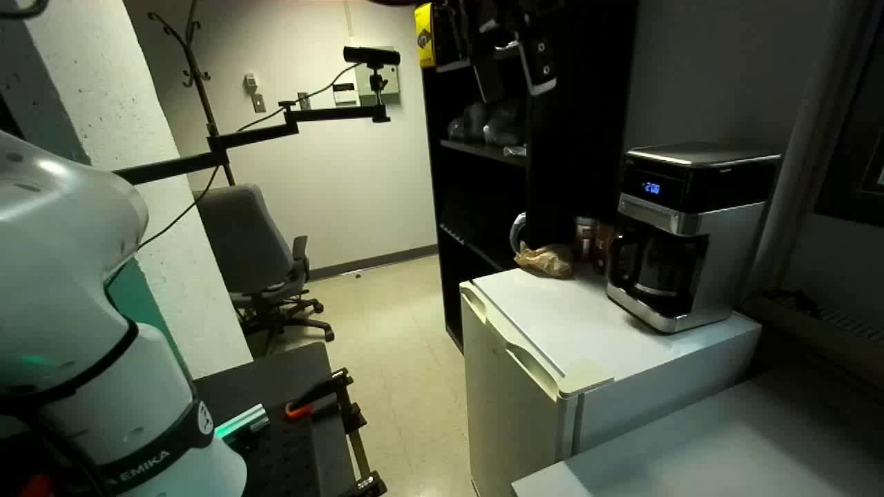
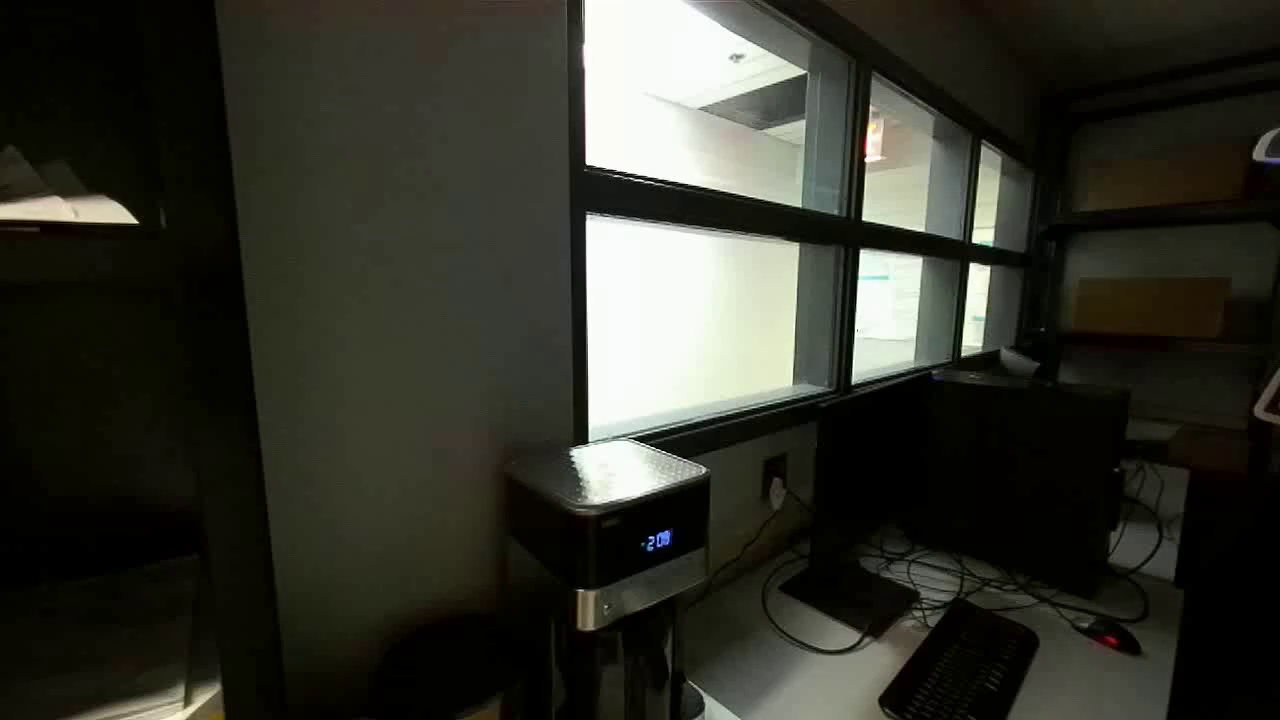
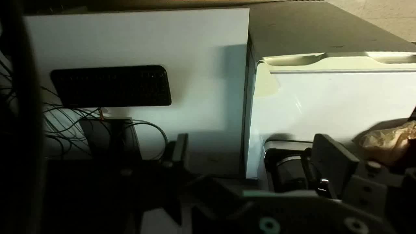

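Observation:
My gripper (image 1: 515,87) hangs at the top of exterior view 1, its two dark fingers spread and pointing down. Nothing shows between them. In the wrist view the open gripper has one finger on each side, high above the gap between desk and fridge. A black and steel coffee maker (image 1: 717,223) with a lit clock stands on the small white fridge (image 1: 530,315). Its glass carafe (image 1: 663,261) sits inside it. Exterior view 2 shows only the upper part of the coffee maker (image 2: 612,516); the gripper is outside that view.
A crumpled brown bag (image 1: 547,260) lies at the fridge top's back edge, near jars (image 1: 586,236). Behind stands a dark shelf unit (image 1: 580,99). The white desk (image 3: 206,35) beside the fridge holds a keyboard (image 3: 113,85) and tangled cables. The fridge top's front is clear.

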